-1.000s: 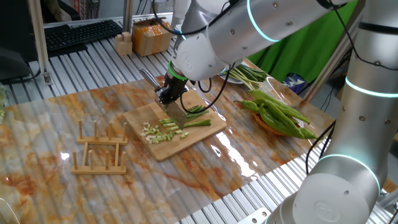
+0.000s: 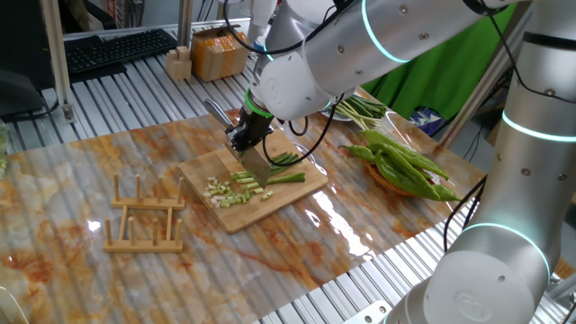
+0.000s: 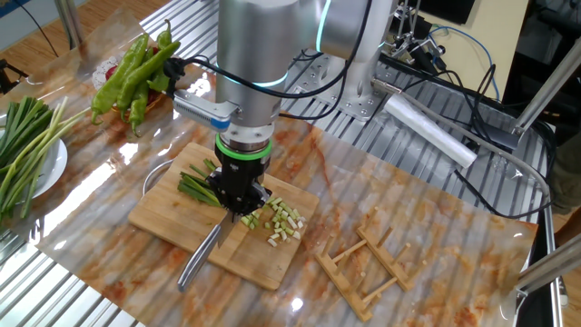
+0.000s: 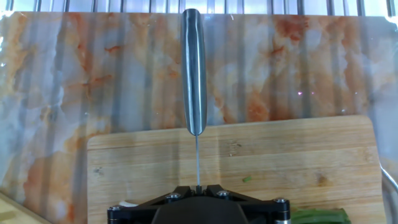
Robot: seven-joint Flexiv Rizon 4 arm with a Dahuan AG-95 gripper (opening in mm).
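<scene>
A broad-bladed knife is held by my gripper [image 2: 241, 144], its fingers shut on the top of the blade near the handle. In the wrist view the knife's steel handle [image 4: 194, 71] points away from the fingers, with the blade's thin spine edge-on. The blade [image 2: 256, 167] stands upright over the wooden cutting board [image 2: 238, 219], among green stalks. Cut pieces of scallion [image 3: 285, 220] lie to one side of it, and longer green stalks [image 3: 196, 186] to the other. Whether the blade's edge touches the board is hidden.
A wooden peg rack [image 2: 144, 245] stands beside the board. Green peppers [image 2: 400, 166] fill a basket on the other side, near a plate [image 3: 53, 171] of whole scallions. Bare marbled tabletop lies in front of the board.
The upper arm has shifted very slightly, and the blade has tilted or moved a little over the stalks. The cut pieces look the same.
</scene>
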